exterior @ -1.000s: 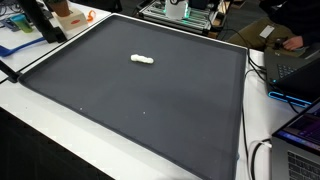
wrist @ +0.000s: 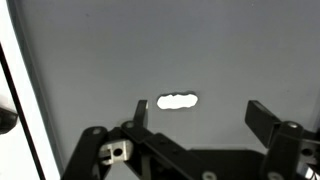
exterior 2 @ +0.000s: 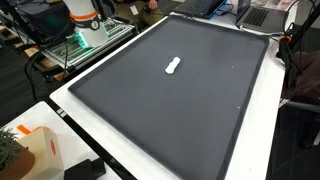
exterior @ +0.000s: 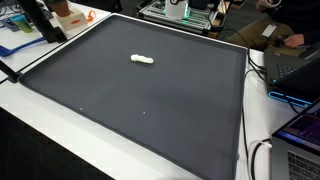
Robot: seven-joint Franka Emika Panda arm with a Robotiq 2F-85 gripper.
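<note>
A small white, bumpy, elongated object lies on the dark grey mat, seen in the wrist view just beyond the gap between my fingers. In exterior view 1 the same white object rests toward the back of the mat, and in exterior view 2 the white object is a little above the middle. My gripper stands open above the mat, its two black fingers wide apart with nothing between them. Neither exterior view shows the fingers; only a white part of the arm appears, at the upper left of exterior view 2 and the top centre of exterior view 1.
The grey mat is otherwise bare, with white table along its edges. Laptops sit to its right in exterior view 1. A plant pot and a black box stand by the near left corner in exterior view 2.
</note>
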